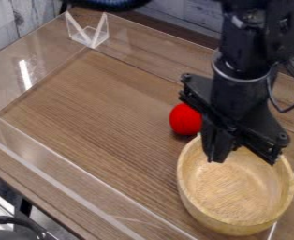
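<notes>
The black gripper [217, 142] hangs on the right side, over the back part of a wide yellow bowl [237, 197]. Its fingertips point down and appear shut, with nothing visible between them. A round red object [183, 119] sits on the wooden table behind the bowl, just left of the gripper and partly hidden by it.
The wooden table [87, 122] is clear across its left and middle. A small clear plastic piece [88, 30] stands at the back left corner. A wall runs along the back, and dark cables lie at the lower left edge.
</notes>
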